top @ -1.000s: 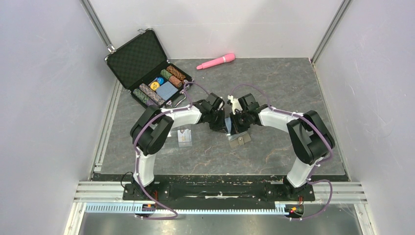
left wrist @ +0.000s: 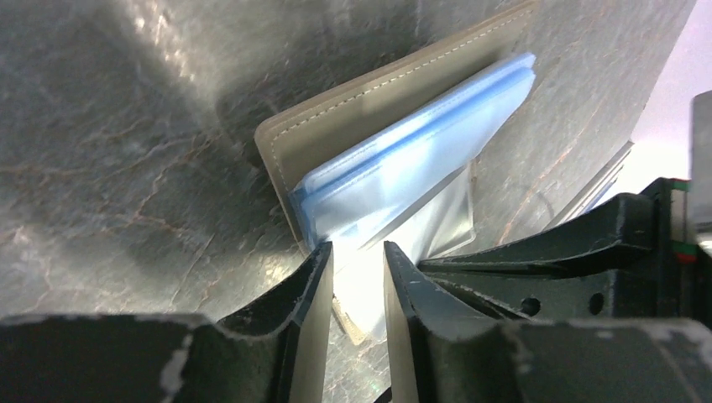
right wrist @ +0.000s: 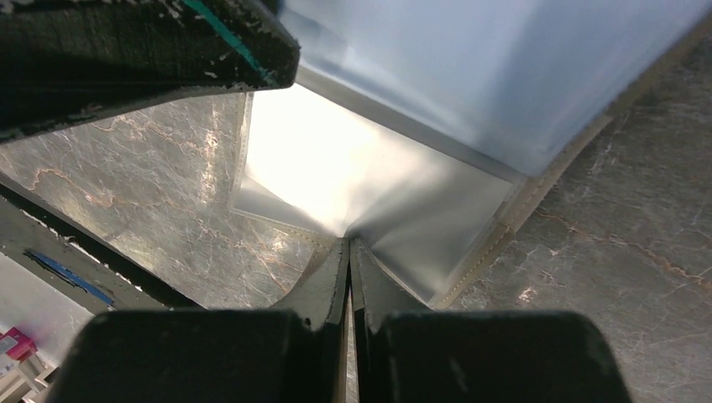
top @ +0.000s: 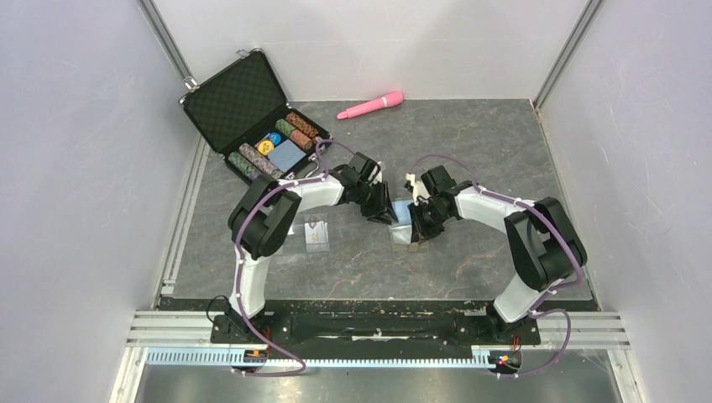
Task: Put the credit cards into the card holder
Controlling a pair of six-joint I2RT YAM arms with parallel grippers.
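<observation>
The card holder (left wrist: 353,105), a taupe stitched cover with clear bluish sleeves (left wrist: 411,155), lies spread open on the table between my arms. In the right wrist view, my right gripper is shut at the edge of a whitish clear sleeve (right wrist: 327,159). Creases in the sleeve run together at its fingertips, so a thin edge appears pinched there. My left gripper is slightly open above the sleeves, with a narrow gap and nothing clearly held between its fingers. White cards (top: 316,232) in clear covers lie left of the holder, partly behind the left arm.
An open black case (top: 243,109) of poker chips stands at the back left. A pink microphone-shaped object (top: 369,106) lies at the back. Both grippers are close together over the holder; the table at right rear is bare.
My right gripper has moved right and toward the front, and the whitish sleeve has spread out with it over the holder's front part. The left gripper has shifted slightly right and its fingers have parted.
</observation>
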